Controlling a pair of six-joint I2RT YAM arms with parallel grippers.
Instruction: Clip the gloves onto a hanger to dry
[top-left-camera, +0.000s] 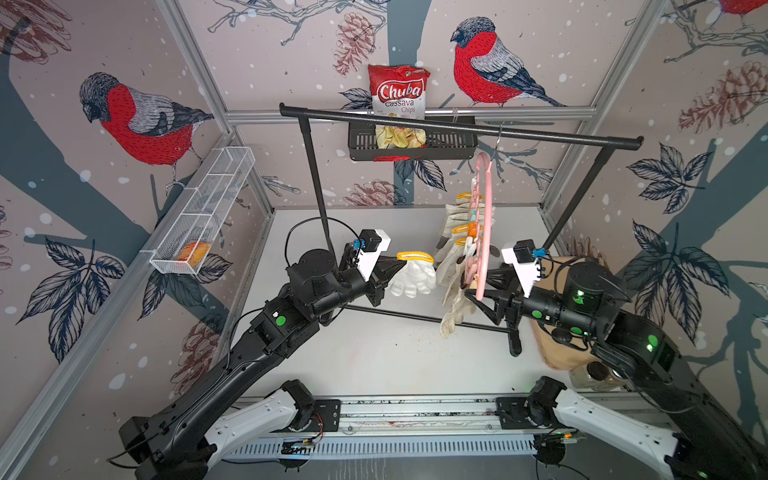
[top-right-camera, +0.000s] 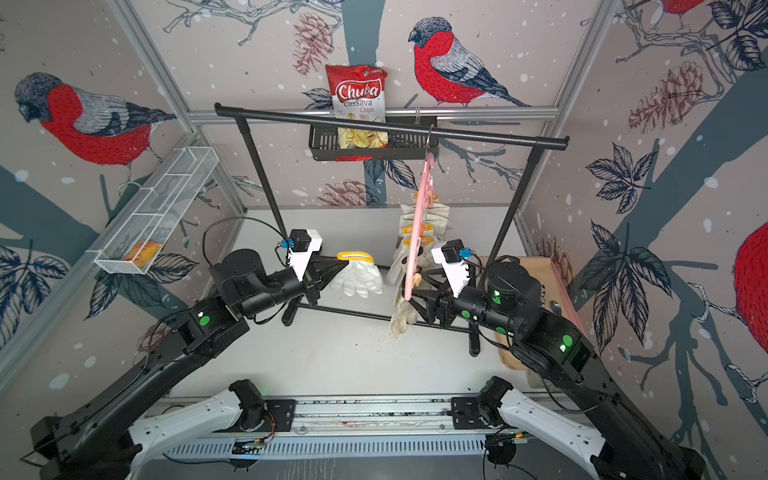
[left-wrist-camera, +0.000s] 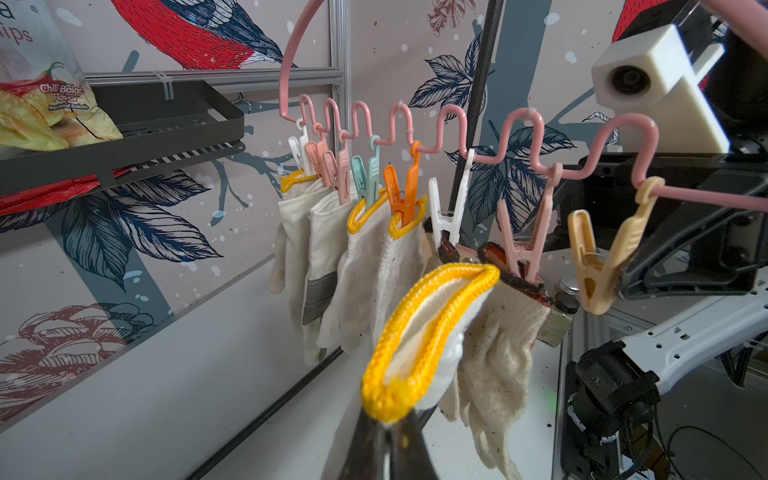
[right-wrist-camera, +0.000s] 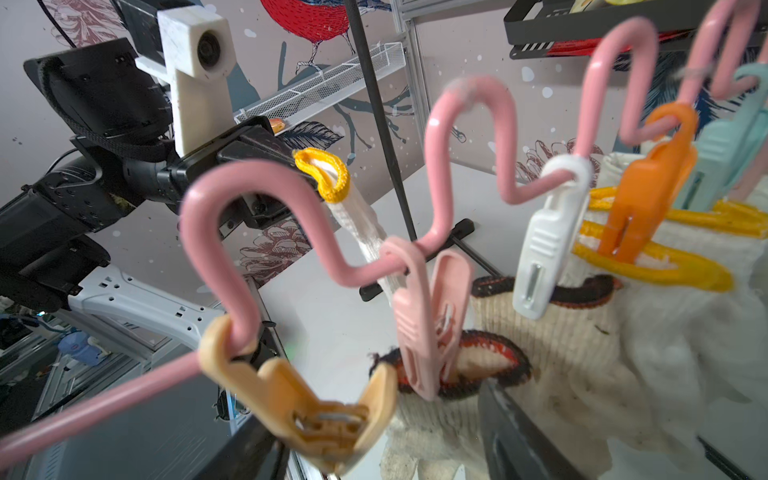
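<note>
My left gripper (top-left-camera: 395, 265) is shut on a white glove (top-left-camera: 412, 276) by its yellow cuff, left of a pink hanger (top-right-camera: 421, 208) on the black rail. Along the hanger hang several gloves clipped by coloured pegs, among them an orange peg (right-wrist-camera: 644, 192) and a white peg (right-wrist-camera: 548, 240). A pink peg (right-wrist-camera: 424, 328) sits at a dark-cuffed glove. The beige peg (right-wrist-camera: 320, 408) at the hanger's near end has no glove in it; my right gripper's part-open fingers (right-wrist-camera: 512, 440) are beside it.
The black rail (top-left-camera: 360, 113) spans the top. Behind are a dark shelf tray (top-right-camera: 320, 144) with chips and, left, a white wire basket (top-left-camera: 172, 256). A tan board (top-right-camera: 528, 264) lies at the right; the table's front left is clear.
</note>
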